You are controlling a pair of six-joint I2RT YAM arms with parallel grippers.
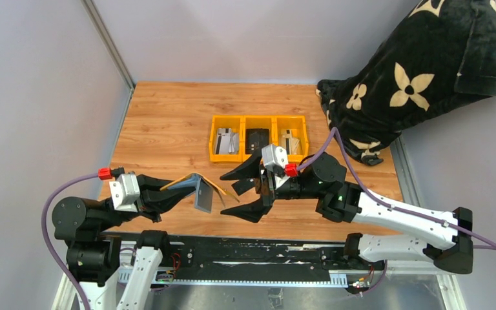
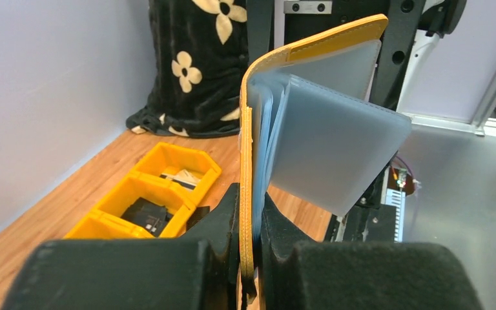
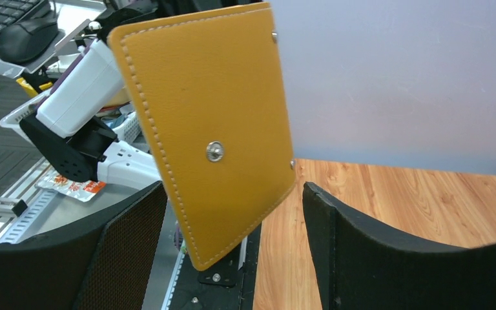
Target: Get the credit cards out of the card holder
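Note:
The card holder has a yellow leather cover [image 3: 213, 135] and clear bluish sleeves [image 2: 336, 142]. It hangs spread above the table, my left gripper [image 1: 192, 188] shut on one cover half and some sleeves. From the right, my right gripper [image 1: 224, 195] faces it with fingers wide open. One cover flap reaches into the gap between these fingers, and neither finger visibly touches it. A black card [image 1: 243, 186] shows beneath the right gripper, partly covered by it. I see no card for certain inside the clear sleeves.
Behind the grippers stands a yellow three-part tray [image 1: 258, 119], with grey cards [image 1: 227, 141], black items [image 1: 257, 139] and beige items [image 1: 290, 143]. A black flowered cloth [image 1: 420, 77] fills the back right corner. The wooden table [image 1: 168, 123] is clear at the back left.

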